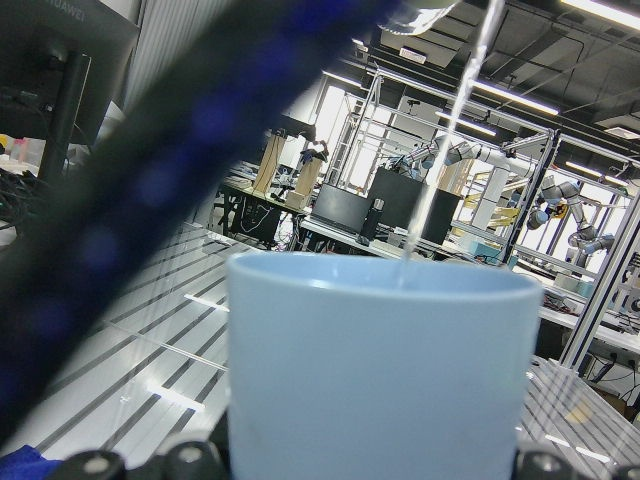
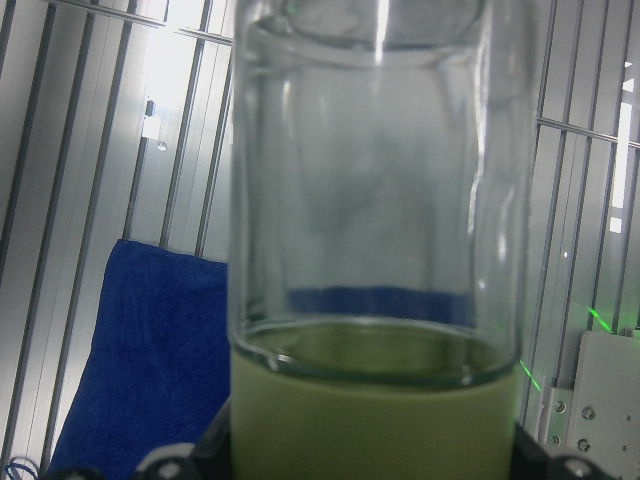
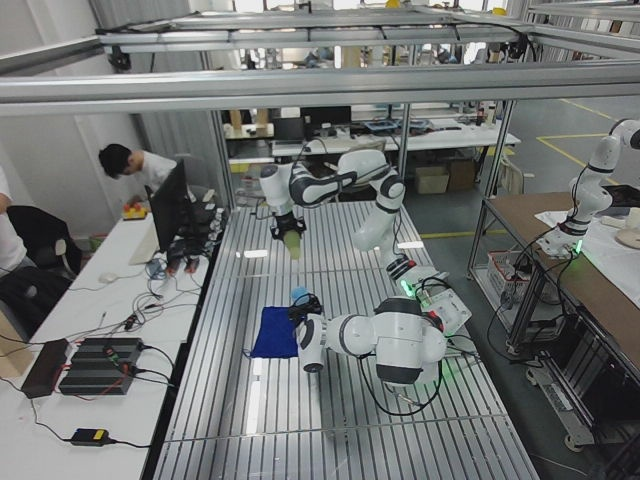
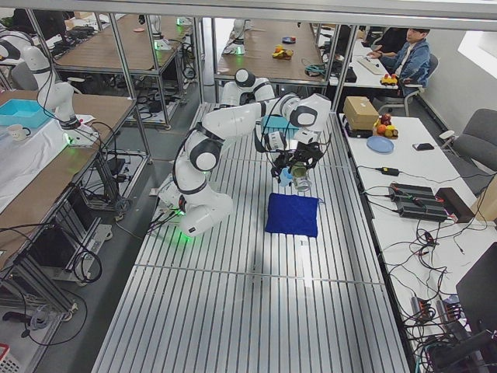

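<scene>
My left gripper (image 3: 305, 308) is shut on a light blue cup (image 1: 380, 370), low at the near side in the camera left view, beside a blue towel (image 3: 273, 333). My right gripper (image 3: 290, 225) is higher and farther back in that view, shut on a clear glass container (image 2: 380, 170) with a pale green band or contents at its lower part in the right wrist view; I cannot tell which. In the camera right view the blue cup (image 4: 285, 178) and the glass (image 4: 303, 183) appear close above the towel's far edge.
The slatted metal table (image 4: 256, 318) is otherwise largely clear. A desk (image 3: 120, 250) with monitor, cables and black boxes runs along one side. Aluminium frame bars (image 3: 320, 88) cross overhead.
</scene>
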